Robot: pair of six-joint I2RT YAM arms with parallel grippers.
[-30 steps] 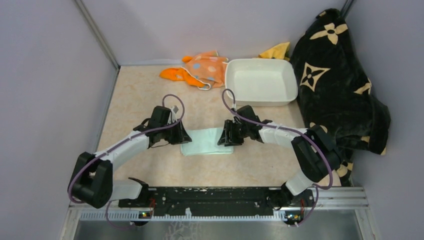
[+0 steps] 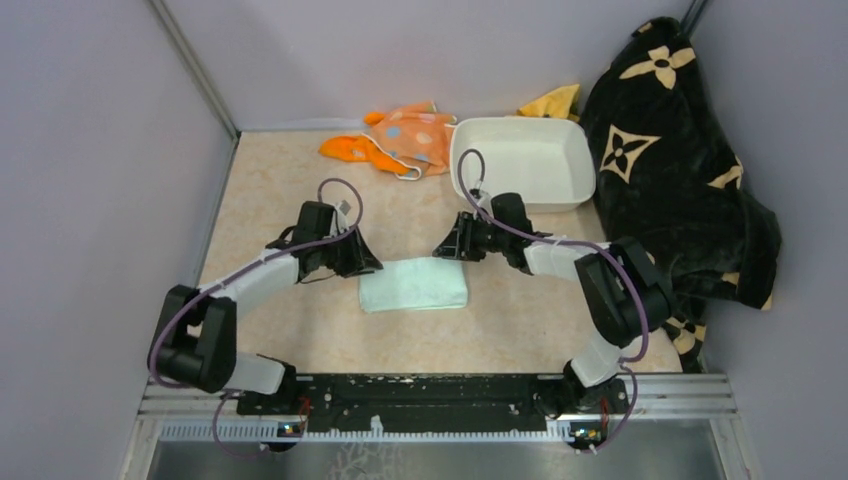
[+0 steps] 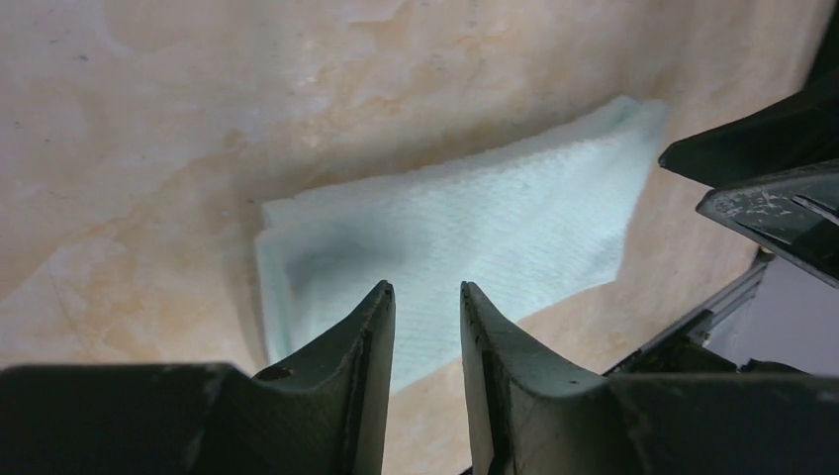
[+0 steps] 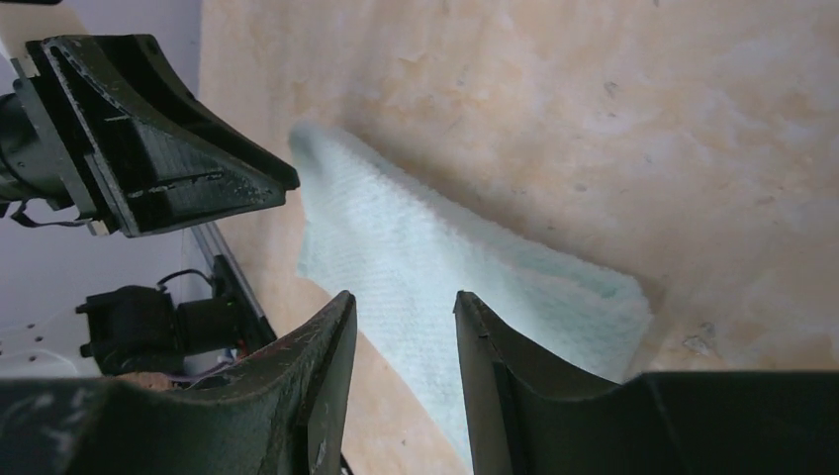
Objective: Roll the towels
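A pale mint towel (image 2: 412, 288) lies folded flat as a rectangle near the front middle of the table, its far edge slightly raised in both wrist views. My left gripper (image 2: 372, 266) hovers at its upper left corner; in the left wrist view its fingertips (image 3: 381, 297) are a little apart above the cloth. My right gripper (image 2: 447, 247) is at the upper right corner; in the right wrist view its fingertips (image 4: 341, 307) stand apart over the towel (image 4: 495, 287). Both grippers are part open, with nothing seen between the fingers.
Orange patterned cloths (image 2: 410, 140) lie at the back, beside a white tray (image 2: 522, 160) and a yellow cloth (image 2: 550, 103). A black patterned blanket (image 2: 665, 200) fills the right side. The table is clear in front of and left of the towel.
Both grippers have moved toward the back of the table, to the towel's far edge. The right gripper has also shifted toward the back of the table since about a second ago.
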